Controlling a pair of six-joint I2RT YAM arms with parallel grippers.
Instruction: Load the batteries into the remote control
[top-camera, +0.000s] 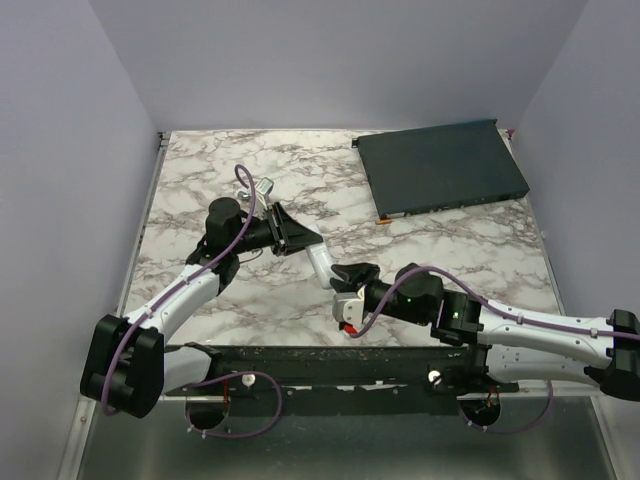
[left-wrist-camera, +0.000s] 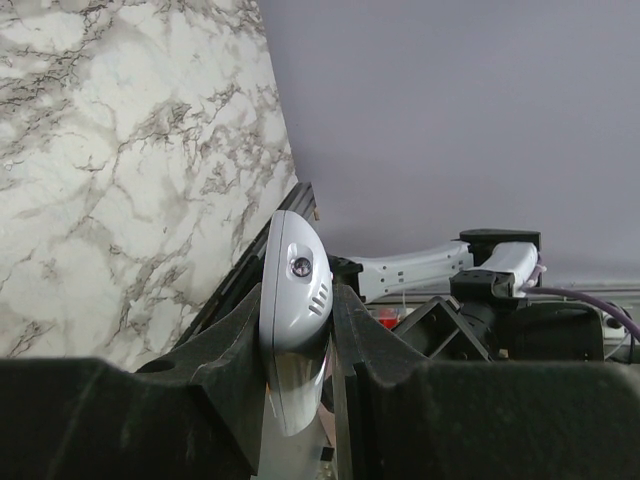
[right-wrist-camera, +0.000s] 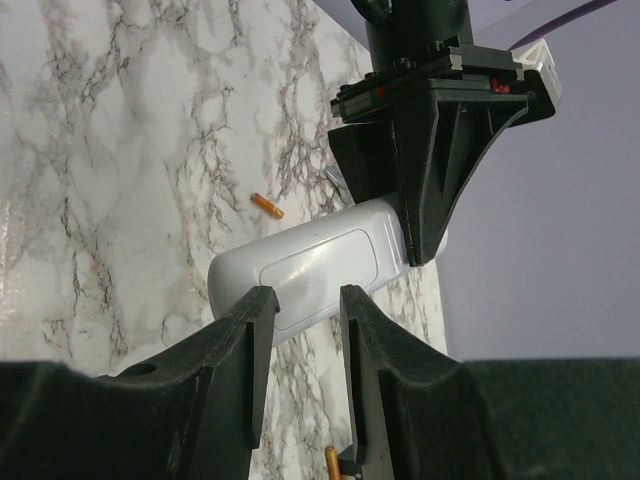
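My left gripper is shut on the white remote control (left-wrist-camera: 296, 300), its fingers on either side of the body. The remote is held above the marble table in the middle. In the right wrist view the remote (right-wrist-camera: 320, 262) shows a panel outlined on its near face. My right gripper is at this face, its fingertips apart and overlapping the panel; whether they grip or only touch it cannot be told. A small orange battery (right-wrist-camera: 267, 206) lies on the table beyond the remote. Another orange battery (right-wrist-camera: 333, 462) shows near the lower edge of that view.
A large black panel (top-camera: 442, 166) covers the back right of the table, with an orange battery (top-camera: 384, 221) at its near edge. Silver items (top-camera: 263, 186) lie behind the left gripper. Bare marble (top-camera: 300, 160) shows at the back middle.
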